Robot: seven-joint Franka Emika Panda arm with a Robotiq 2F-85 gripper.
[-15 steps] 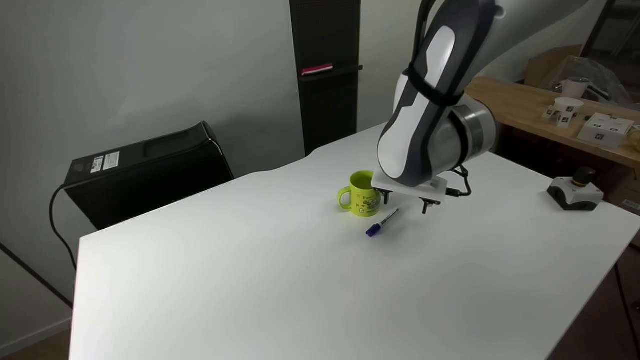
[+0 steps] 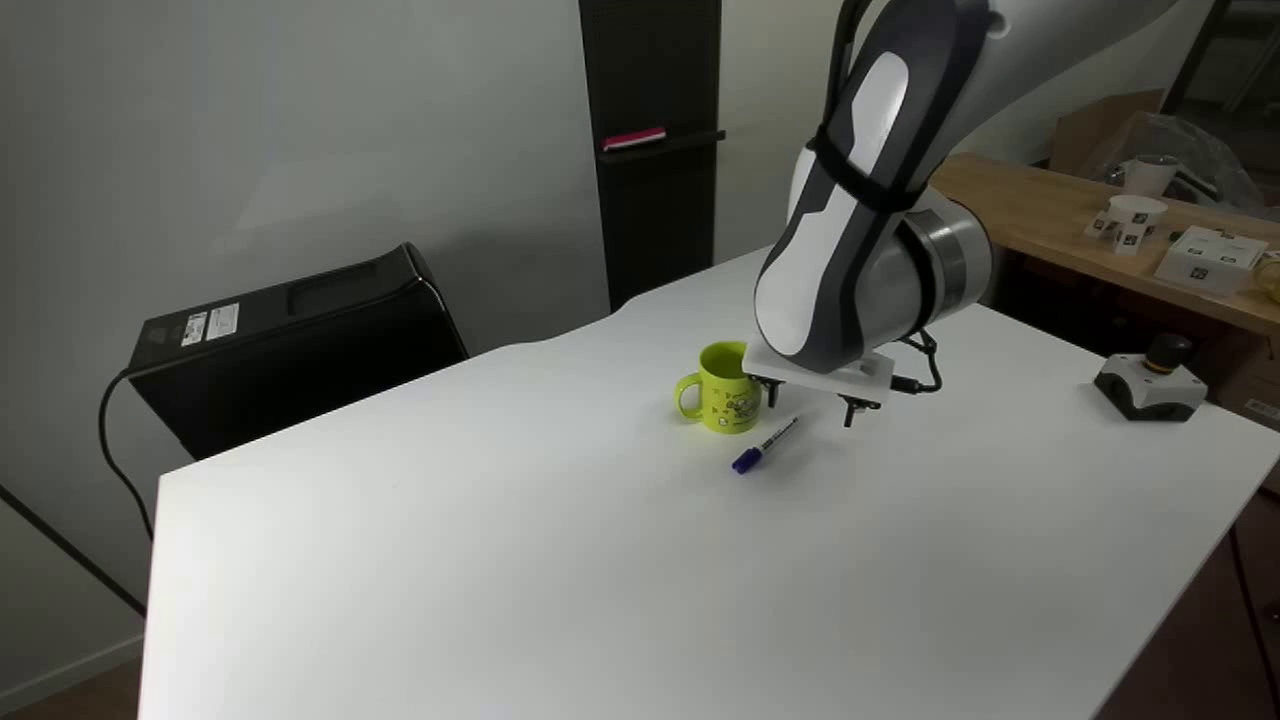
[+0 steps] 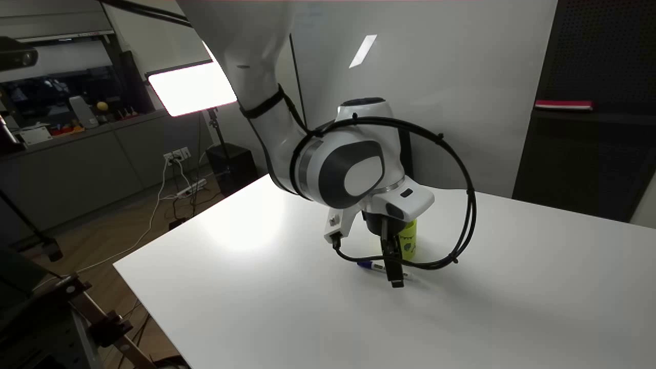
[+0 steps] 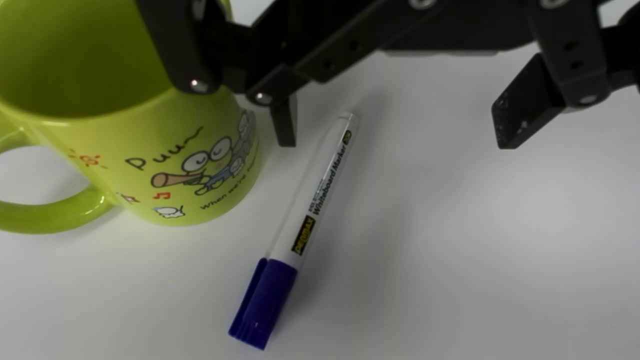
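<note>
A yellow-green mug [image 2: 728, 391] with a cartoon print stands upright on the white table, its handle pointing left in exterior view 1. Close beside it lies a whiteboard marker [image 4: 315, 198], white-bodied with a blue cap; a narrow strip of table separates the two. My gripper is open above the table, its fingers wide apart and empty. In the wrist view, the left finger [image 4: 284, 122] hangs between the mug's wall and the marker's tip, while the right finger [image 4: 528, 105] is over bare table. In exterior view 2 the arm hides much of the mug [image 3: 408, 241].
Broad free room lies on the white table [image 2: 480, 564], to the left and in front. A grey-white box with a black button [image 2: 1152, 379] sits near the right edge. A black case [image 2: 294, 342] stands behind the table's left side.
</note>
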